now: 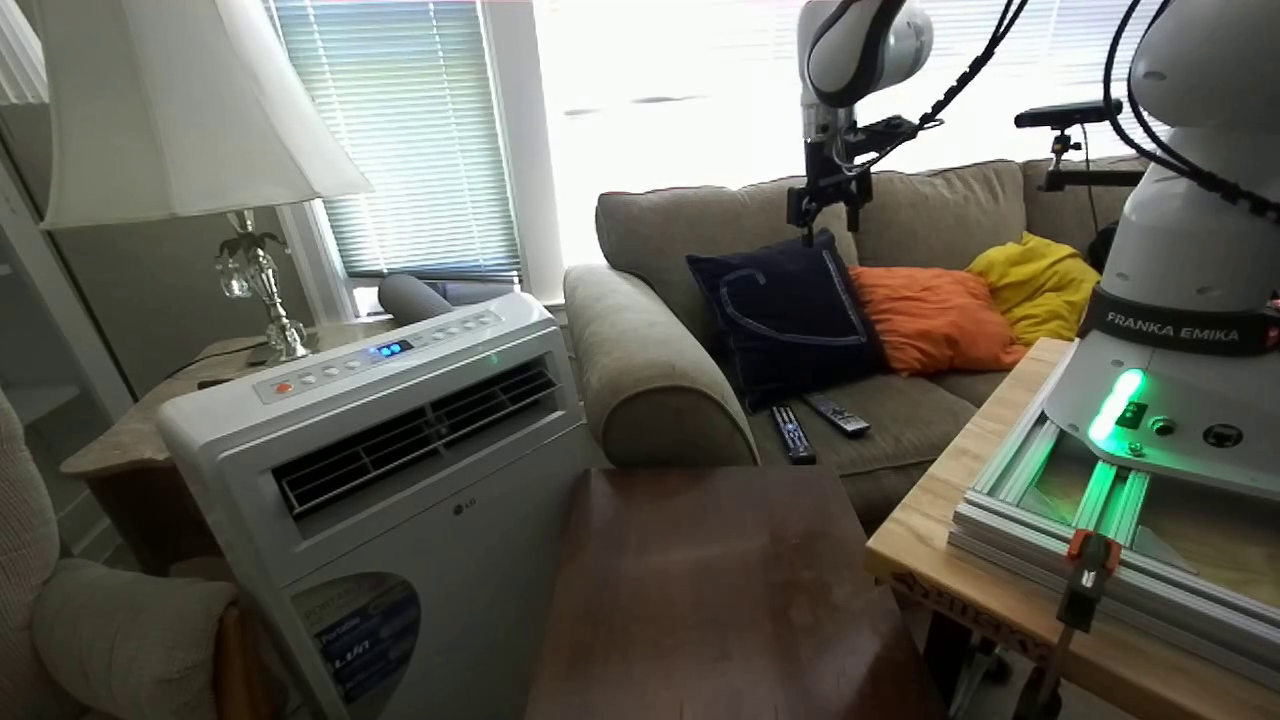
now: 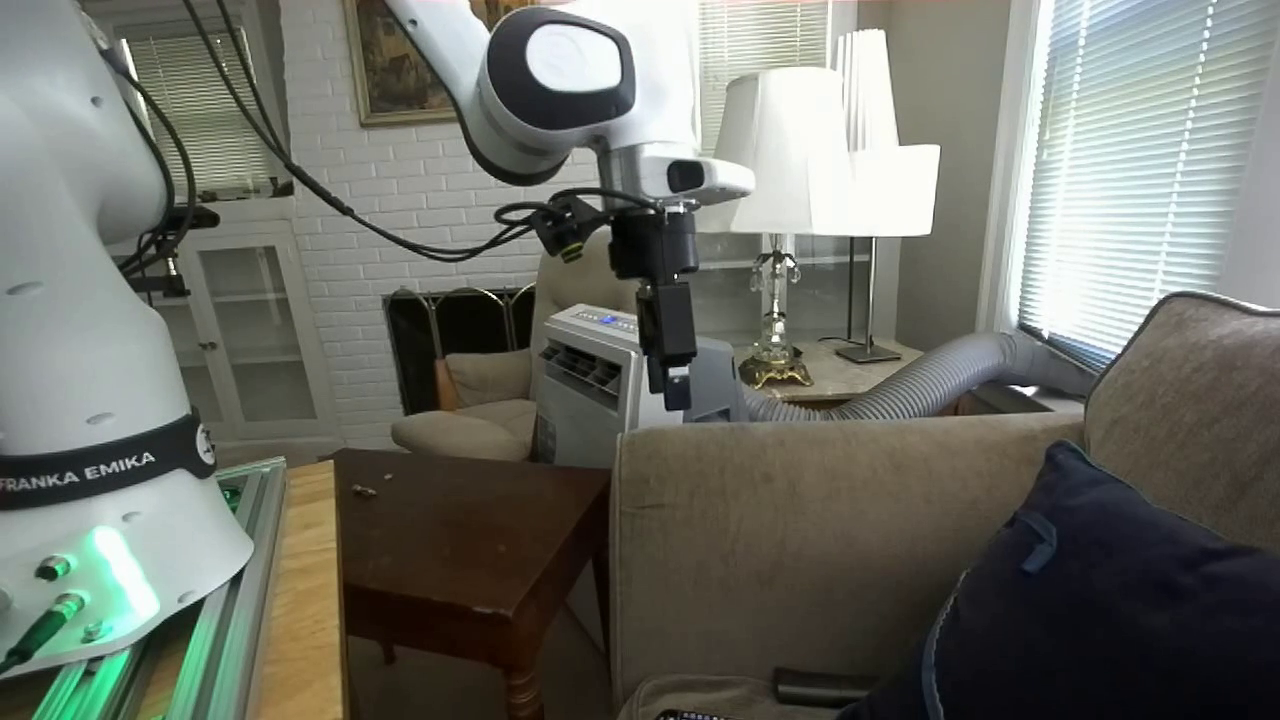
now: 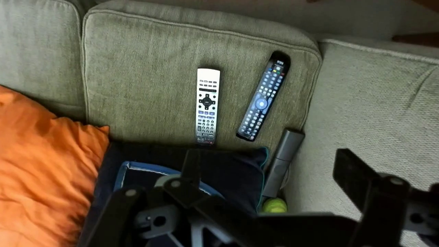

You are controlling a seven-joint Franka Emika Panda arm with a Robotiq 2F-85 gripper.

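My gripper [image 1: 830, 221] hangs open over the sofa, near the top of the dark blue pillow [image 1: 786, 318], with nothing between its fingers. From the wrist view, a silver remote [image 3: 206, 107] and a black remote [image 3: 264, 96] lie apart on the seat cushion. A dark grey device [image 3: 284, 158], long and narrow, lies beside the sofa arm, and a yellow-green ball [image 3: 274, 205] shows at its lower end. One fingertip [image 3: 191, 164] overlaps the pillow in that view. In the second exterior view, the gripper [image 2: 674, 390] points down above the sofa arm, seen side-on.
An orange pillow [image 1: 936, 318] and a yellow pillow [image 1: 1038, 286] lean along the sofa back. The brown table [image 1: 732, 576] has a couple of small things on its top. A white air conditioner [image 1: 408, 444] stands left of the sofa arm [image 1: 654, 372]. The lamp [image 2: 780, 156] is farther back.
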